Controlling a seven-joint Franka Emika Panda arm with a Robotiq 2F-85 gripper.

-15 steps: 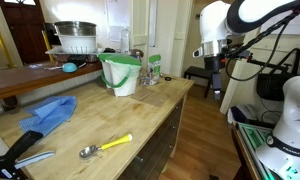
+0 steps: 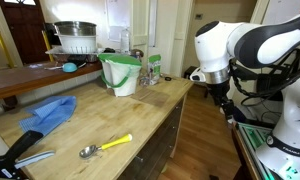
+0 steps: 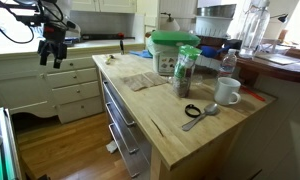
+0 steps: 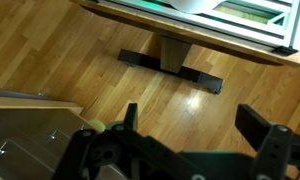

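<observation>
My gripper points down over the wooden floor, its two fingers (image 4: pixel 131 116) wide apart with nothing between them. In the second exterior view the gripper (image 3: pixel 50 61) hangs well to the left of the counter, away from everything on it. A spoon with a yellow handle (image 2: pixel 117 142) lies on the wooden counter (image 2: pixel 100 110). Behind it stand a white tub with a green rim (image 2: pixel 121 76) and a green-topped container (image 3: pixel 184 72). A crumpled blue cloth (image 2: pixel 50 115) rests at the left of the first exterior view.
A white mug (image 3: pixel 227 92), a clear bottle (image 3: pixel 227 64) and a black ring-shaped item (image 3: pixel 193 110) stand or lie near the counter's wall side. Drawers (image 3: pixel 130 135) line the counter's front. The floor (image 3: pixel 90 150) below the arm is largely clear.
The arm has lowered slightly and shifted a little left in the first exterior view, with its gripper tilted differently. Objects on the counter look unmoved.
</observation>
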